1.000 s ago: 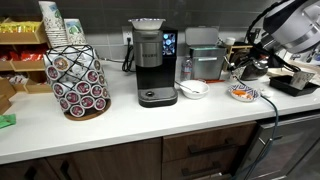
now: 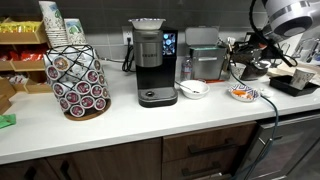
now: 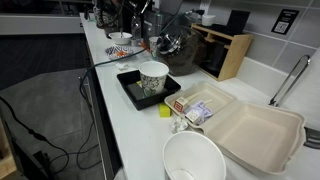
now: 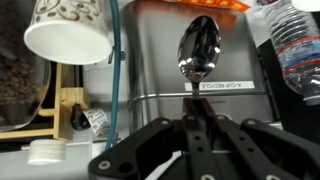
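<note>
In the wrist view my gripper is shut on the handle of a shiny metal spoon [image 4: 199, 48], whose bowl points away from the fingers. Behind the spoon is a metal box with a K-CUP label [image 4: 226, 85]. A patterned paper cup [image 4: 68, 30] shows at the upper left of that view. Above the right part of the counter, exterior view 1 shows the white arm [image 2: 290, 16]; the gripper's fingers are too small there to make out.
A coffee maker [image 2: 155, 65], a pod rack [image 2: 78, 85], a white bowl [image 2: 193, 89] and a plate with orange pieces [image 2: 243, 92] stand on the counter. A water bottle [image 4: 297, 50] is at right in the wrist view. The front middle counter is clear.
In exterior view 1 the white arm has risen over the right side of the counter. The bowl, plate and coffee maker have stayed where they were.
</note>
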